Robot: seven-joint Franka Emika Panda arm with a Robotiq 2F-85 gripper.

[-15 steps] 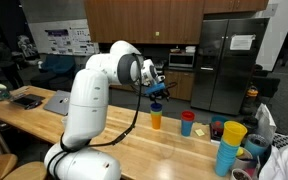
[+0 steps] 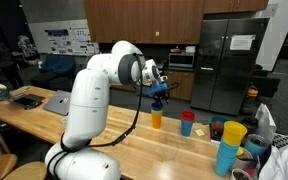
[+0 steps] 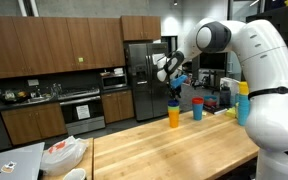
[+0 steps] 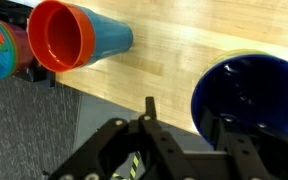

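A dark blue cup (image 4: 254,95) sits on top of a yellow cup (image 2: 156,121) standing upright on the wooden table. In the wrist view I look down into the blue cup's open mouth, and a pale yellow edge shows behind its rim. My gripper is right at that rim, its dark fingers (image 4: 150,128) apart, one on the outer side and the other over the cup's mouth. Whether either finger touches the rim is unclear. Beside this stack stands a blue cup with a red inside (image 4: 64,35), apart from my gripper.
At the table's right are a stack of yellow and blue cups (image 2: 227,152), several other cups, and a white bag (image 2: 284,160). The near wooden table (image 2: 149,155) is clear.
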